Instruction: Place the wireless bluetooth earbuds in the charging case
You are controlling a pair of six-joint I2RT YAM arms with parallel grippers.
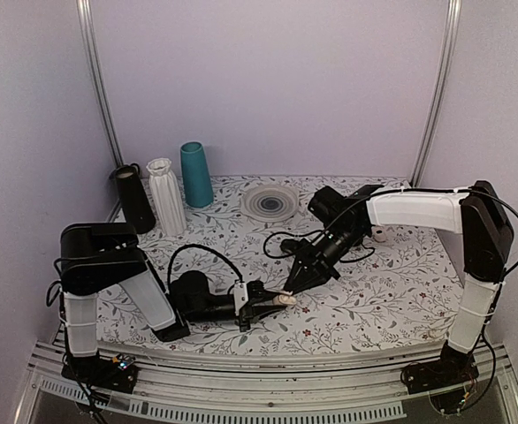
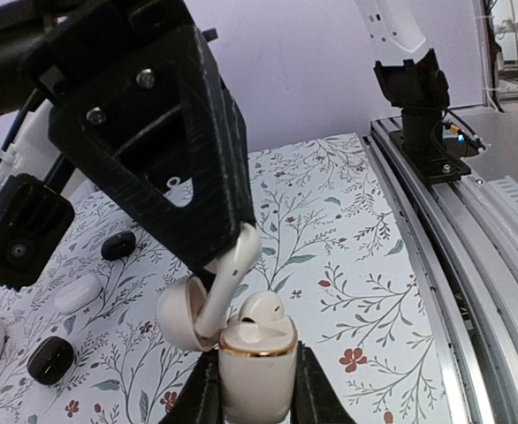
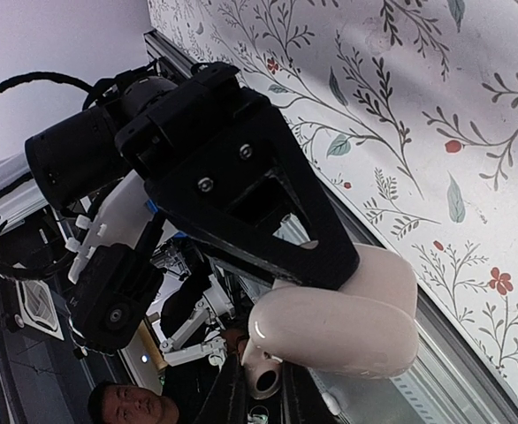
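In the left wrist view, my left gripper is shut on the pinkish-white charging case [image 2: 257, 375], which has a gold line round its rim. What looks like the raised lid [image 2: 179, 314] leans off its left side. A rounded white bump, probably an earbud [image 2: 262, 306], shows in the case's top. Above the case, my right gripper is shut on a white earbud [image 2: 244, 252] whose lower end is close to the lid and rim. The right wrist view shows this held earbud [image 3: 263, 375] beside the case [image 3: 338, 329]; whether they touch I cannot tell.
Black oval items [image 2: 50, 359] and a white one [image 2: 78, 293] lie on the flowered table. A round plate [image 1: 270, 203] sits at the back centre, with a teal vase [image 1: 196, 175], white vase [image 1: 166, 197] and black jug [image 1: 134, 200] at back left. The front right is clear.
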